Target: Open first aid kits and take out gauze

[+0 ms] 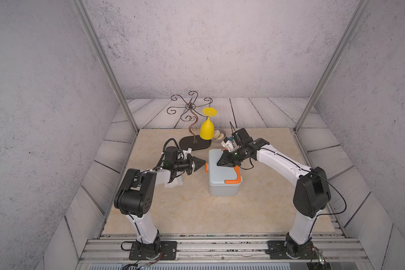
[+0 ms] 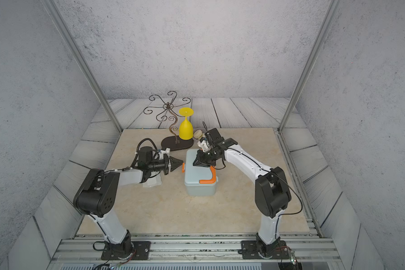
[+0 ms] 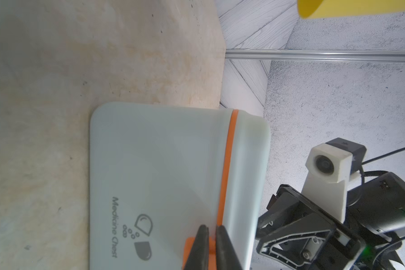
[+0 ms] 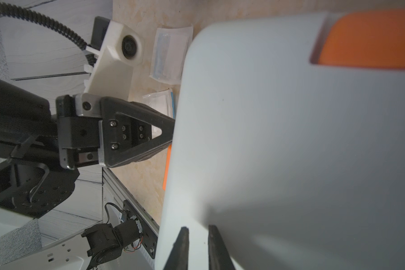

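Observation:
The pale medicine chest (image 1: pixel 220 171) sits upright in the middle of the table, its orange handle (image 1: pixel 234 182) on top. My left gripper is at the chest's left side, shut beside the orange latch (image 3: pixel 190 247). My right gripper is over the lid near its edge, fingers part open with nothing seen between them. Gauze packets (image 4: pixel 171 56) lie on the table left of the chest, partly hidden by my left arm in the top views.
A yellow goblet (image 1: pixel 207 130) hangs upside down on a scrolled metal stand (image 1: pixel 189 144) behind the chest, beside a bowl (image 1: pixel 219 137) of pale items. The table front and right edge area are clear.

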